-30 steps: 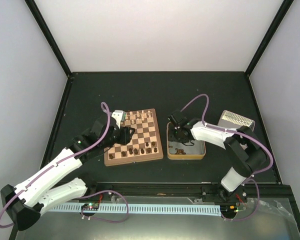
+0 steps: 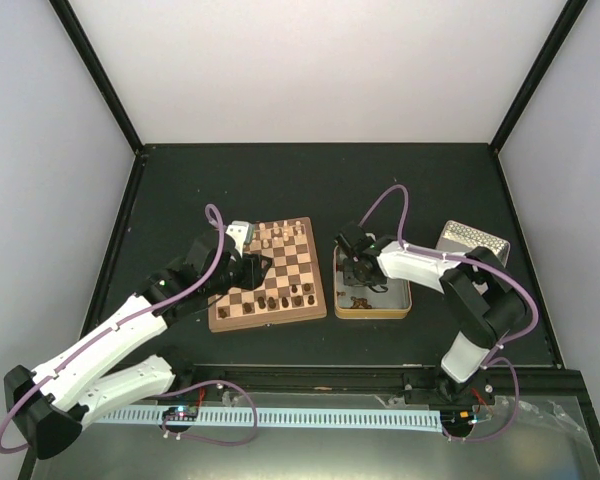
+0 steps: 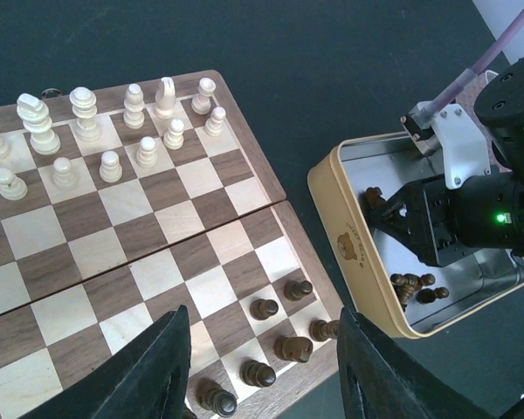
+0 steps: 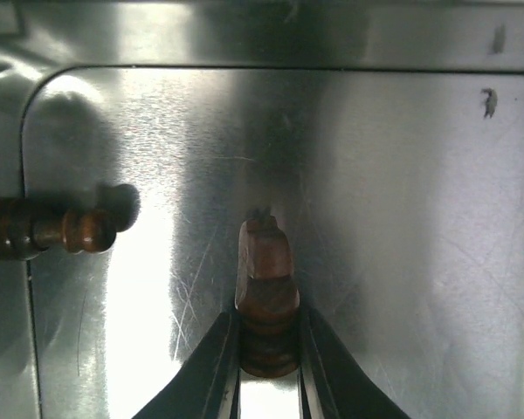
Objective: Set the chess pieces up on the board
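The chessboard (image 3: 201, 229) carries white pieces (image 3: 86, 112) along its far side and several dark pieces (image 3: 259, 374) on its near right part. Inside the box, my right gripper is shut on a dark chess piece (image 4: 268, 288), which lies lengthwise between the fingertips near the metal floor. Another dark piece (image 4: 48, 229) lies beside it at the left. My left gripper stands open above the board's near right area, its fingers apart and nothing gripped.
The tan box (image 3: 367, 253) stands just right of the board, with more dark pieces (image 3: 415, 286) at its near end. Farther right is a perforated white tray (image 2: 474, 240). The dark table (image 2: 310, 180) is bare behind the board.
My right gripper has gone down into the box. The left gripper has shifted only slightly over the board.
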